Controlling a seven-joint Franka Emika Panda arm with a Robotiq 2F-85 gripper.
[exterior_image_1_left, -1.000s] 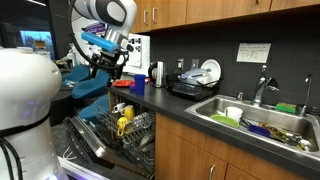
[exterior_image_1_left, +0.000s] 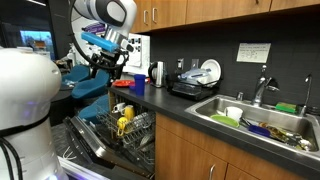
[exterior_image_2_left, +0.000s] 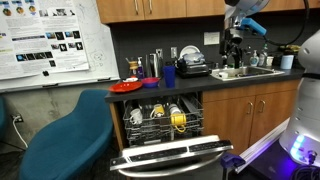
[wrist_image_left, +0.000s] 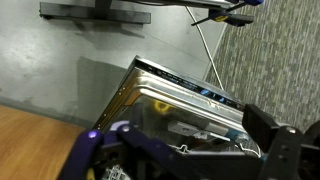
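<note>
My gripper is open, its dark fingers spread wide at the bottom of the wrist view with nothing between them. In exterior view 1 the gripper (exterior_image_1_left: 97, 68) hangs above the open dishwasher, well clear of it. The lowered dishwasher door (exterior_image_2_left: 170, 155) juts out low over the floor. Behind the door, the pulled-out rack (exterior_image_2_left: 150, 128) holds several dishes, among them a yellow cup (exterior_image_2_left: 179, 121) and a yellow item (exterior_image_1_left: 125, 122). From above, the wrist view shows a shiny metal dishwasher edge (wrist_image_left: 185, 86) under the fingers.
The sink (exterior_image_1_left: 250, 118) on the right holds several items, including a white cup (exterior_image_1_left: 234, 113). On the counter stand a dish rack (exterior_image_1_left: 190, 84), a blue container (exterior_image_2_left: 169, 76) and a red plate (exterior_image_2_left: 127, 87). A teal chair stands left of the dishwasher.
</note>
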